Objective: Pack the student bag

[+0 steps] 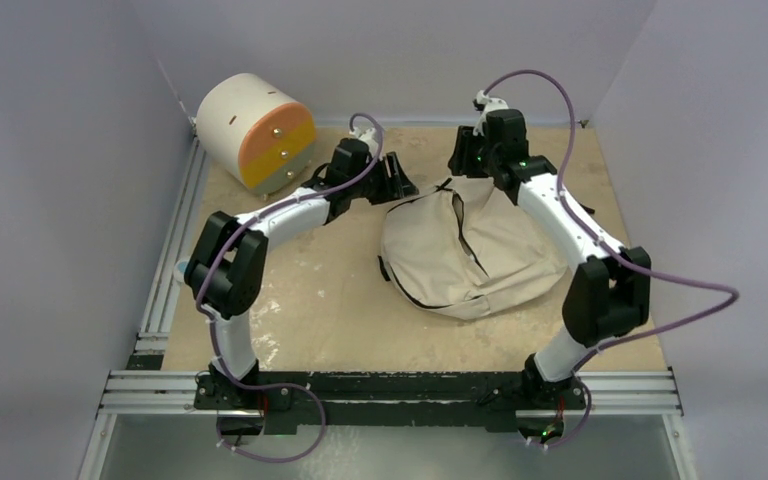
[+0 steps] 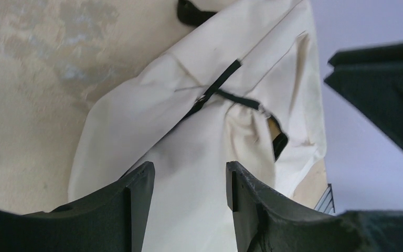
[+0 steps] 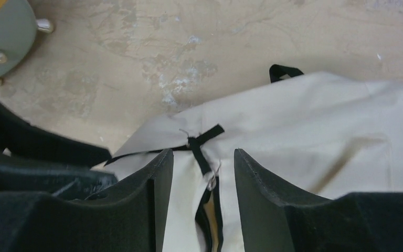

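Note:
A cream cloth bag [image 1: 427, 250] lies on the table with black zipper edging; a narrow slit down its middle shows. My left gripper [image 1: 410, 188] hovers at the bag's far left edge, its fingers parted with bag cloth and the black zipper pull visible beyond them. At the far edge, my right gripper [image 1: 463, 175] stands open above the bag. In the right wrist view, the black zipper pull [image 3: 210, 135] and the zipper slider [image 3: 211, 182] show beyond the open fingers. The left wrist view shows the same black pull [image 2: 224, 75] and the bag's folded top. No gripper holds anything.
A cream drum-shaped cabinet [image 1: 241, 122] with an orange, yellow and grey front stands at the back left. Bare table [image 1: 315, 300] lies left of the bag. Grey walls enclose the sides and back.

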